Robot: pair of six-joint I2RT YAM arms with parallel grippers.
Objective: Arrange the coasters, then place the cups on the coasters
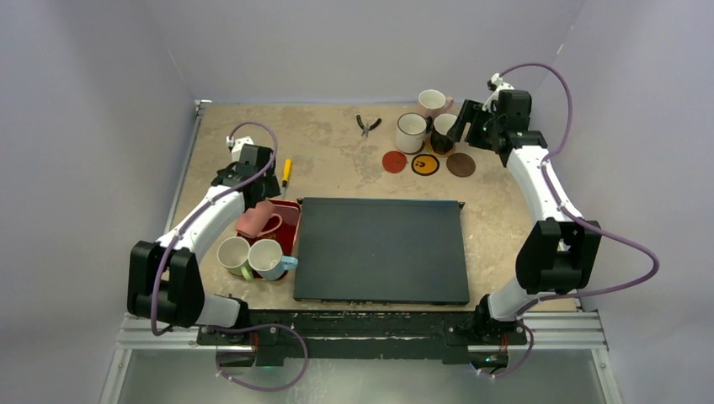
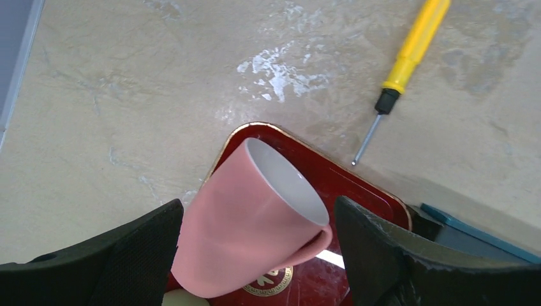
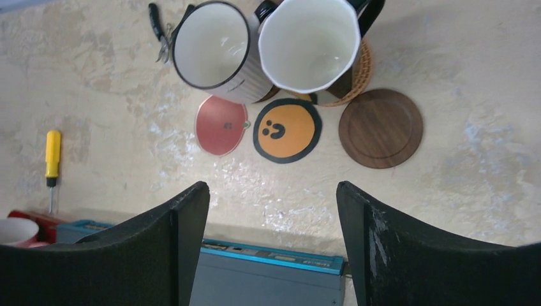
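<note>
In the left wrist view a pink cup (image 2: 239, 220) lies tilted on the red tray (image 2: 255, 131), its handle toward the right. My left gripper is open, its fingers on either side of the cup without gripping it. My right gripper (image 1: 465, 126) hangs above the back right, beside a black-and-white cup (image 1: 443, 135); its fingers (image 3: 185, 236) stand apart with nothing between them. Three round coasters sit in a row: red (image 3: 221, 125), orange-faced (image 3: 287, 130) and brown wood (image 3: 381, 128). A white cup with a dark rim (image 3: 214, 51) stands behind the red one.
A light pink cup (image 1: 432, 103) and pliers (image 1: 367, 125) are at the back. Green (image 1: 234, 255) and light blue (image 1: 268, 259) cups crowd the tray's front. A yellow screwdriver (image 2: 415, 48) lies behind the tray. The dark flat box (image 1: 383, 252) fills the centre.
</note>
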